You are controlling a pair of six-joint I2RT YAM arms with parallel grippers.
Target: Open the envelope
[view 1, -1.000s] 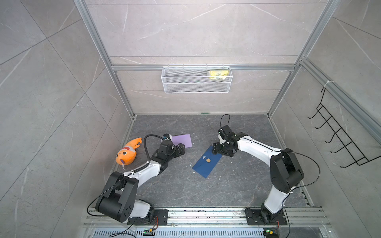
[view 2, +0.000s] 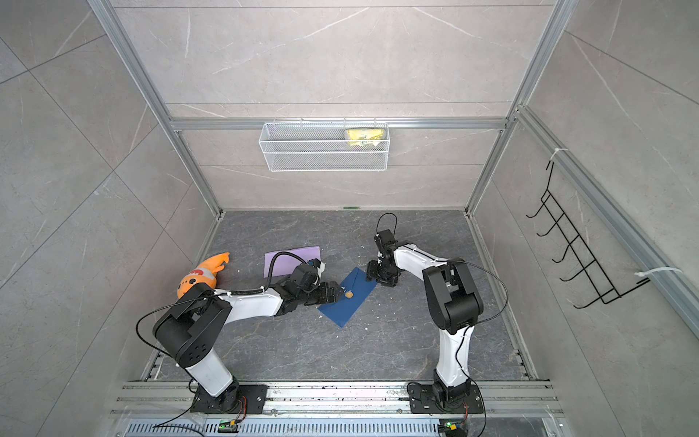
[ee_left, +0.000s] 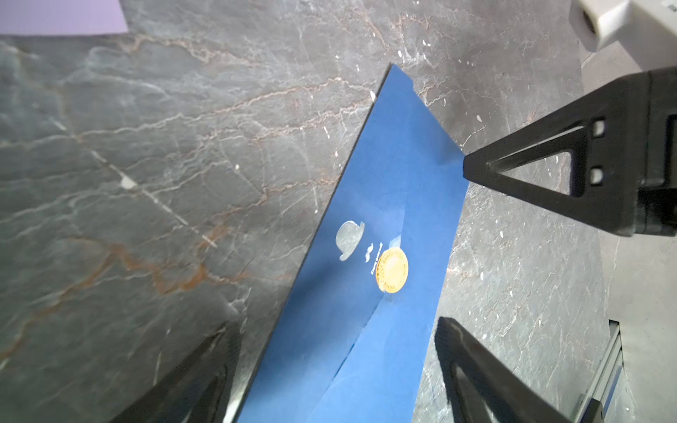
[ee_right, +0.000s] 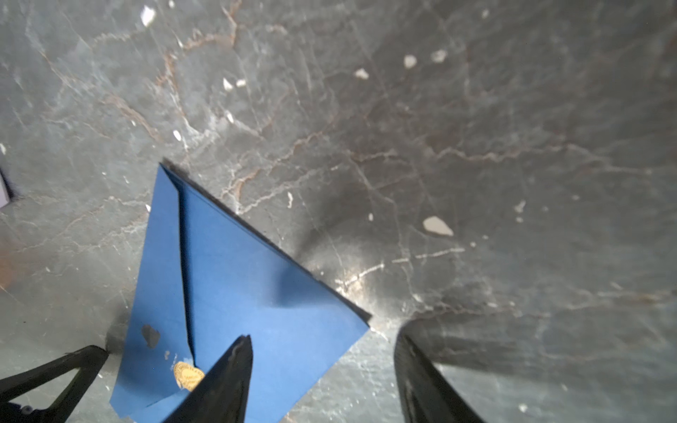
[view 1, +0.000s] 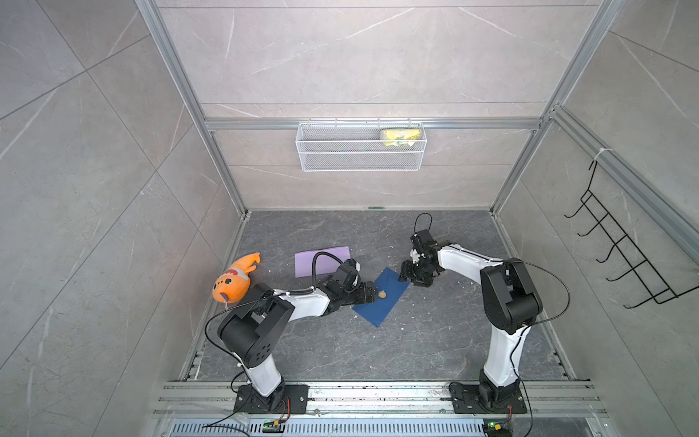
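Observation:
A blue envelope (view 1: 378,309) with a round gold seal (ee_left: 392,269) lies flap-up on the grey floor, set diagonally. My left gripper (view 1: 364,292) is open, hovering low over the envelope's left part, its fingers either side of it in the left wrist view. My right gripper (view 1: 407,273) stands open at the envelope's upper right corner, which shows between and ahead of its fingers in the right wrist view. Nothing is held by either. The flap's edge runs under the seal.
A purple sheet (view 1: 313,258) lies behind my left arm. An orange plush toy (view 1: 231,284) is at the left. A white wire basket (view 1: 335,156) hangs on the back wall, a black hook rack (view 1: 619,247) on the right. Bare floor surrounds the envelope.
My left gripper has moved rightward over the envelope from beside the purple sheet. My right gripper has shifted a little, now slightly right of where it was. The envelope looks unmoved.

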